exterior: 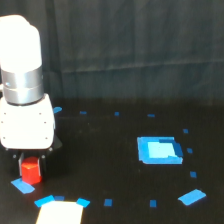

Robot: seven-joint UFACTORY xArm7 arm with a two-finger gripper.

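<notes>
At the far left of the camera view, a white and grey arm reaches down to my gripper [31, 158]. A small red block [31, 172] shows right under the hand, with dark fingers at its upper part; the gripper appears shut on it. The block's top shows between the fingers. Whether its bottom touches the black table cannot be told.
On the right, a blue-edged square [145, 155] with a pale centre lies on the black table. Blue tape strips [191, 197] and small blue marks are scattered around. A pale cream block [60, 212] sits at the bottom edge. The table's middle is clear.
</notes>
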